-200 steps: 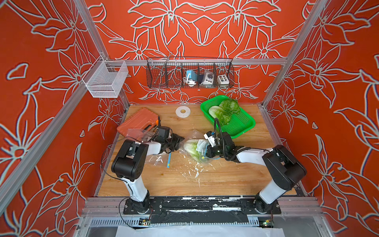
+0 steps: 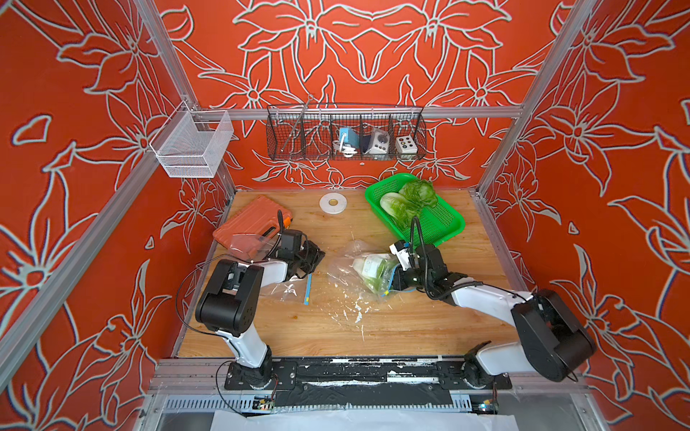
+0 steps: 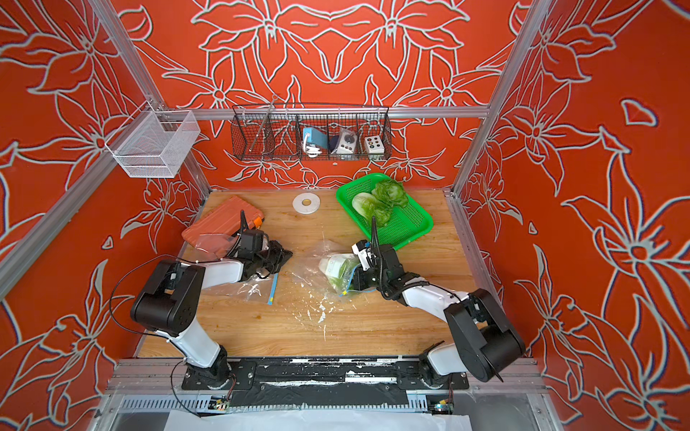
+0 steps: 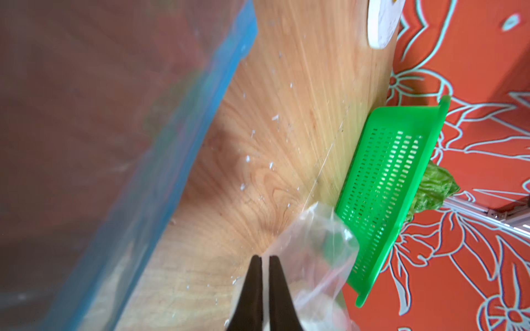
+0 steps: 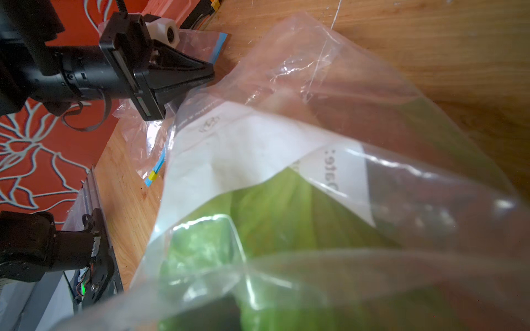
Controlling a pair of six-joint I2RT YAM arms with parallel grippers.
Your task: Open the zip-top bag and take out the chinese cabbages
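A zip bag with a pale green cabbage inside lies mid-table; in the right wrist view its film and white label cover the leaves. My right gripper is shut at the bag's right, zip end; whether film is between its fingers is hidden. My left gripper is shut just left of that bag, nothing clear between its fingers, above a second bag with a blue zip. Two leafy cabbages lie in the green basket behind.
An orange case lies at back left, a white ring at back centre. Wire baskets hang on the walls. White flakes lie on the front of the table, which is otherwise clear.
My right gripper has shifted rightward, with the bag and cabbage appearing drawn slightly right. My left gripper has drawn back slightly to the left.
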